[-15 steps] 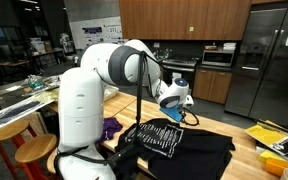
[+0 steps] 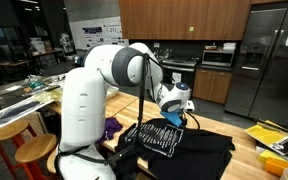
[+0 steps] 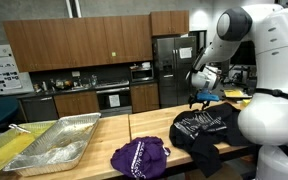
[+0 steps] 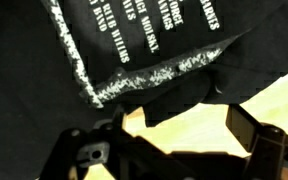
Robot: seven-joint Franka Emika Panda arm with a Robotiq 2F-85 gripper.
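A black garment (image 2: 154, 140) with white printed text lies spread and wrinkled on the wooden table. In the wrist view the black cloth (image 4: 149, 60) fills most of the picture, its lettering near the top and a white-speckled band across the middle. Above the cloth hangs my gripper, fingers apart and nothing held. An edge of the cloth and a strip of bare table show between and below the fingers. How far the fingertips are from the cloth is hard to tell.
A purple cloth (image 3: 141, 158) lies crumpled on the table, near a foil-like tray (image 3: 54, 142). Yellow packages (image 2: 269, 135) sit at the table's right side. Stools (image 2: 34, 150) stand at the left. Bare table (image 3: 149, 124) shows behind the garment.
The gripper has come down a little towards the garment and shifted slightly right in exterior view 1. The garment looks unmoved.
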